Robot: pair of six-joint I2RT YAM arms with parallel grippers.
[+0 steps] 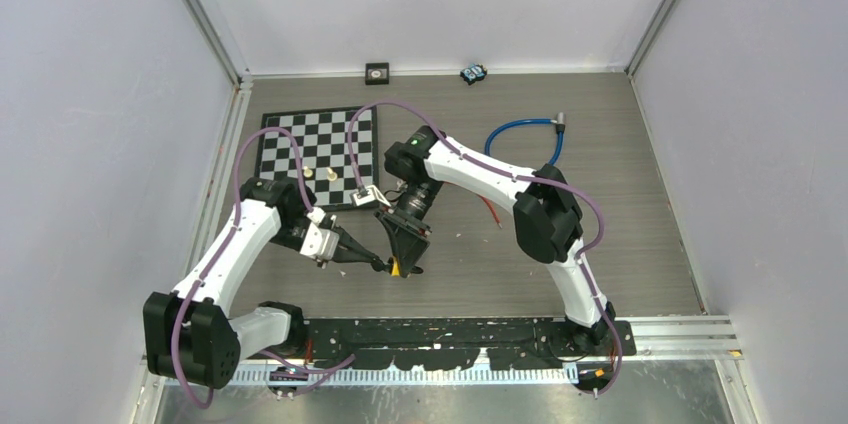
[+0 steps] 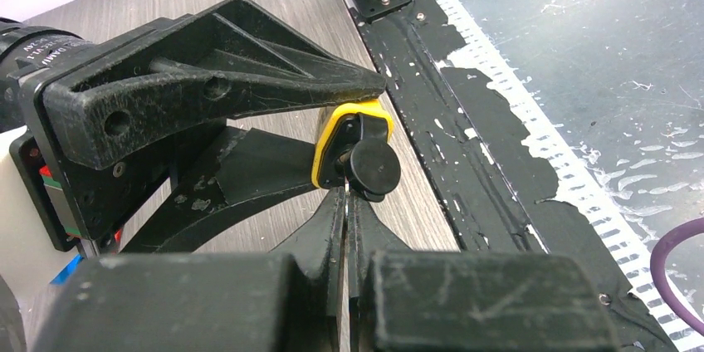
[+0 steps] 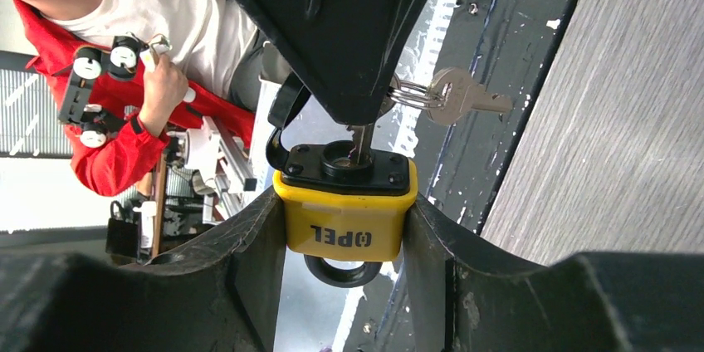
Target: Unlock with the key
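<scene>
In the right wrist view, the yellow padlock (image 3: pixel 344 227) sits between the fingers of my right gripper, which is shut on its sides. The black end with the keyhole points toward my left gripper. That gripper is shut on a key (image 3: pixel 362 143), whose metal shank reaches into the black end; how deep is hidden. A second key (image 3: pixel 461 96) hangs from the key ring. The black shackle (image 3: pixel 342 273) shows on the padlock's opposite side. In the left wrist view, a round black cap (image 2: pixel 374 167) covers part of the padlock (image 2: pixel 353 111).
A chessboard (image 1: pixel 320 149) with small pieces lies at the back left. A blue hose (image 1: pixel 520 124) lies on the table behind the right arm, and a red strip in front of the arm. The front right of the table is clear.
</scene>
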